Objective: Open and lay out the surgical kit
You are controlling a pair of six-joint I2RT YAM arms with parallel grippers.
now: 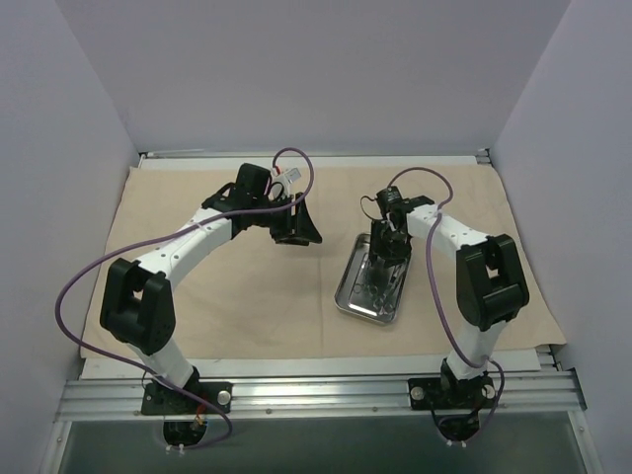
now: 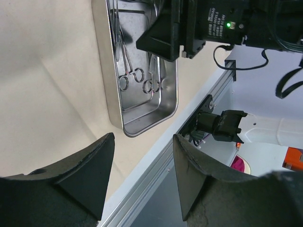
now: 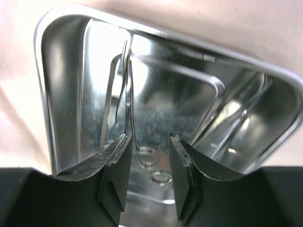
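Note:
The open metal tray [image 1: 360, 308] lies right of the table's middle, with several slim steel instruments in it. One ring-handled tool shows at its left side in the left wrist view, beside another pair of finger rings [image 2: 148, 86]. Over the tray's far half, my right gripper is open, its fingers above the instruments and nothing held. A thin blade-like tool [image 3: 112, 113] lies near its left finger. My left gripper [image 1: 302, 242] hangs open left of the tray, empty; its fingertips [image 2: 106, 142] appear low in its own view.
Tan cloth [image 1: 227, 296] covers the table, bare left of the tray. A white strip and metal rail [image 1: 316, 388] run along the front edge. Grey walls [image 1: 296, 79] close off the back and sides.

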